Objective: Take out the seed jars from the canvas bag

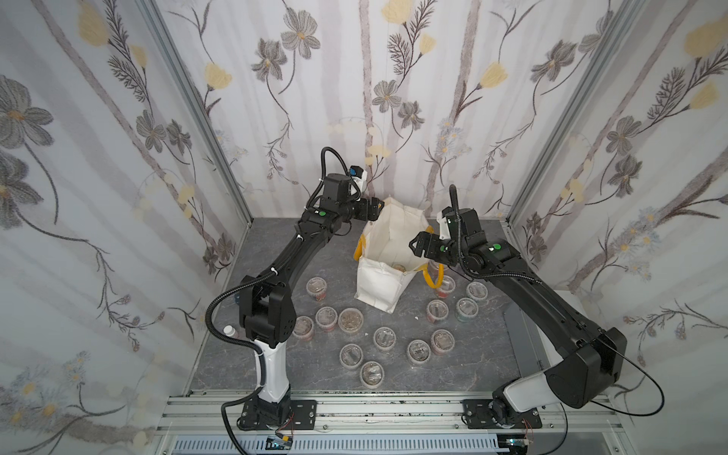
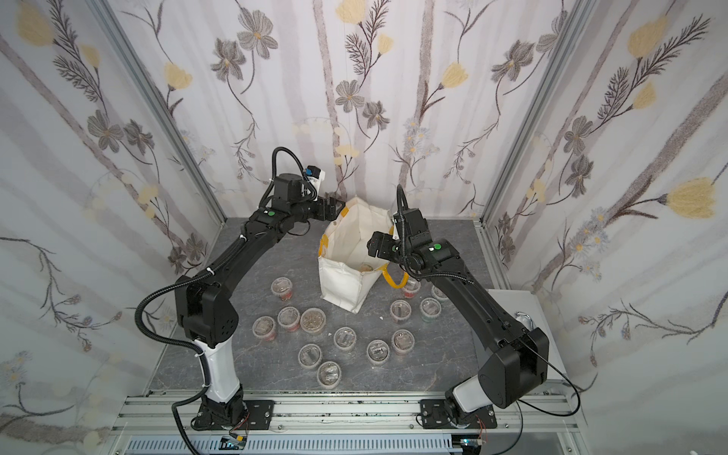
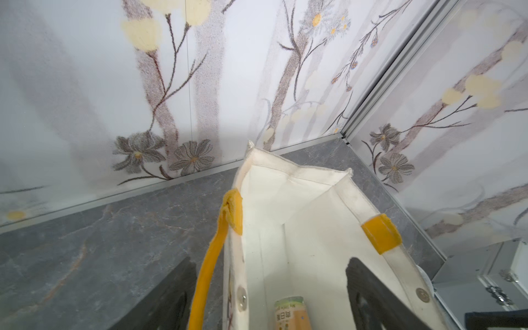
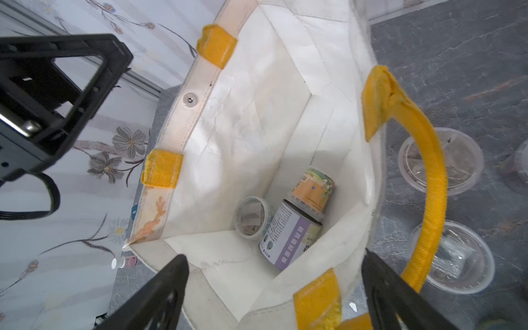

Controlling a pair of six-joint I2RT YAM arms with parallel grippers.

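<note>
The white canvas bag (image 1: pixel 375 284) with yellow handles stands open at the back middle. In the right wrist view it holds a purple-labelled jar (image 4: pixel 288 236), an orange-labelled jar (image 4: pixel 310 189) and a clear-lidded jar (image 4: pixel 250 217). My left gripper (image 1: pixel 373 208) is open above the bag's upper left edge. My right gripper (image 1: pixel 421 245) hangs open above the bag's right rim, with a yellow handle (image 4: pixel 429 220) below it. Neither holds a jar.
Several lidded cups (image 1: pixel 350 320) are spread over the grey table (image 1: pixel 273 364) in front of and beside the bag. A silver case (image 2: pixel 493 349) lies at the right edge, under the right arm.
</note>
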